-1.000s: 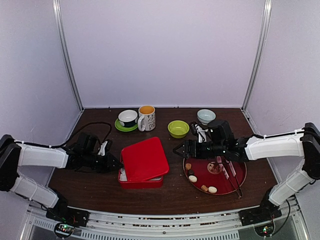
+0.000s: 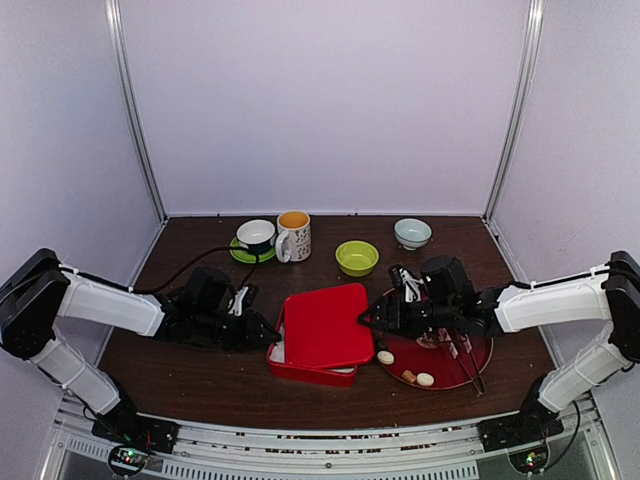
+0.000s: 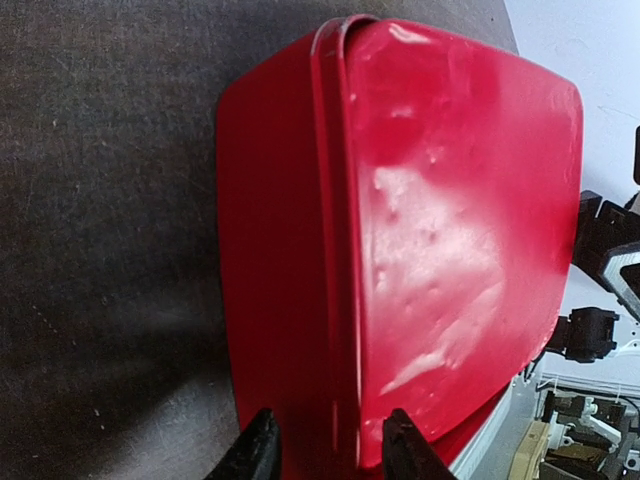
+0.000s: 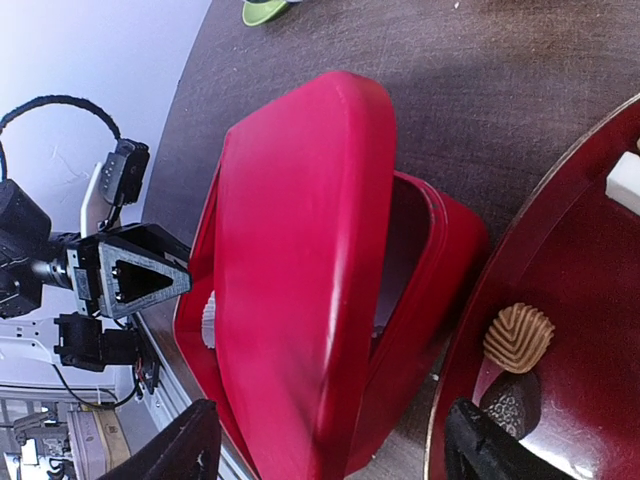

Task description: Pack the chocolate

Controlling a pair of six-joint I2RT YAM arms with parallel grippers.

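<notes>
The red box (image 2: 312, 372) sits at the table's middle, its lid (image 2: 325, 322) lying askew on top, showing some white contents at the left. My left gripper (image 2: 268, 335) is at the box's left side; in the left wrist view its fingers are apart at the box wall. My right gripper (image 2: 372, 318) is at the box's right edge, fingers apart in the right wrist view, with nothing seen held. A red round plate (image 2: 455, 370) beside the box holds chocolates, including a shell-shaped piece (image 4: 518, 337), a dark piece (image 4: 508, 405) and a white piece (image 4: 625, 182).
Tongs (image 2: 468, 362) lie on the plate. Along the back stand a white cup (image 2: 256, 232) on a green saucer, a patterned mug (image 2: 295, 240), a green bowl (image 2: 357, 257) and a pale bowl (image 2: 412, 233). The front left of the table is clear.
The box and lid have shifted right, up against the plate, with my left gripper following rightward. My right gripper has moved slightly lower in the top view, to the box's right edge.
</notes>
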